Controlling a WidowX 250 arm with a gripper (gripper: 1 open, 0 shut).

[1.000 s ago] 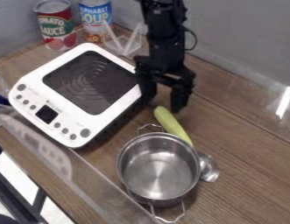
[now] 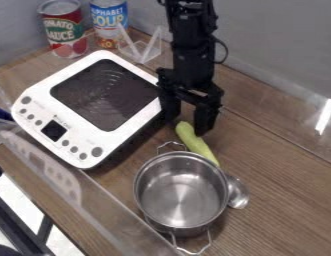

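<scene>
My black gripper [image 2: 189, 104] hangs open at the middle of the view, its fingers just right of the white appliance and above the upper end of a pale green elongated item [image 2: 199, 145]. That item lies on the wooden counter behind a steel pot [image 2: 181, 196]. Whether the fingertips touch it is hard to tell; nothing clearly sits between them. The white appliance [image 2: 49, 104] with a dark top panel and buttons lies to the left.
Two cans, tomato sauce [image 2: 64, 28] and alphabet soup [image 2: 110, 20], stand at the back left. A metal spoon [image 2: 236, 192] lies right of the pot. The counter [image 2: 281, 170] is clear at the right.
My gripper has shifted very slightly down and to the right over the last second. The other things have not moved.
</scene>
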